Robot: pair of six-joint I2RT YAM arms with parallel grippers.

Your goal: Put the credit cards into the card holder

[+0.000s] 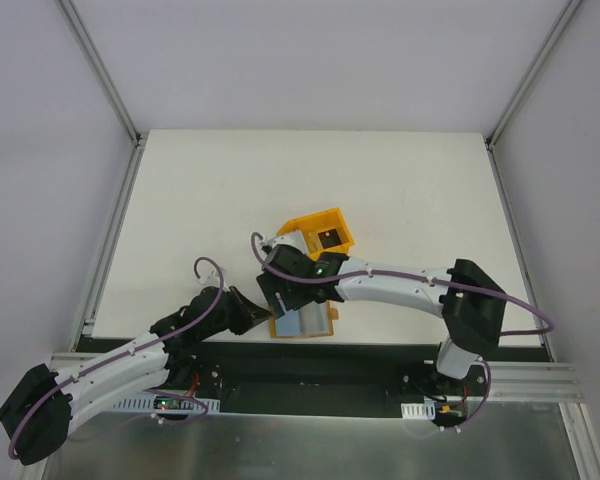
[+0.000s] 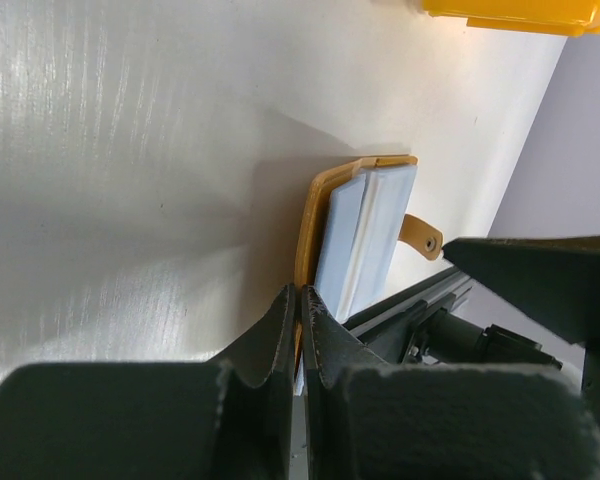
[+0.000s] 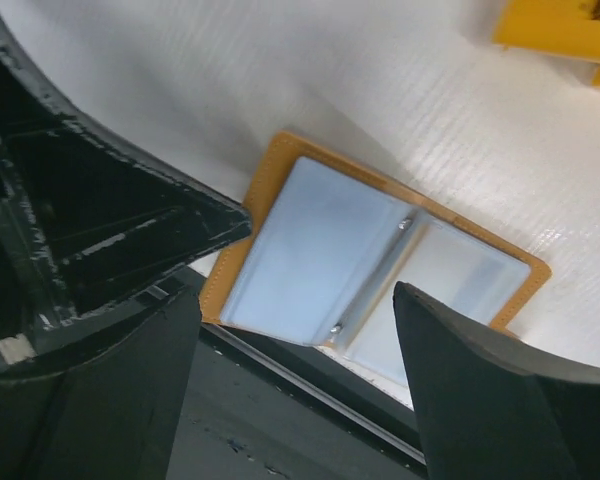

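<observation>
The card holder [image 1: 318, 320] lies open at the table's front edge, a brown case with clear, pale sleeves. In the right wrist view its two pages [image 3: 320, 245] lie spread on either side of a metal-ringed spine. My left gripper is shut at the holder's left brown edge; whether that thin edge is between its fingertips cannot be made out. Over the holder, my right gripper stands open with nothing between its fingers. White cards [image 1: 297, 241] and dark cards [image 1: 330, 238] sit in a yellow tray [image 1: 346, 238] behind the holder.
Left gripper's black finger [image 3: 130, 215] reaches in close to the right gripper at the holder's left side. A brown strap tab [image 2: 421, 237] sticks out from the holder. The white table [image 1: 210, 180] is otherwise bare behind and on both sides.
</observation>
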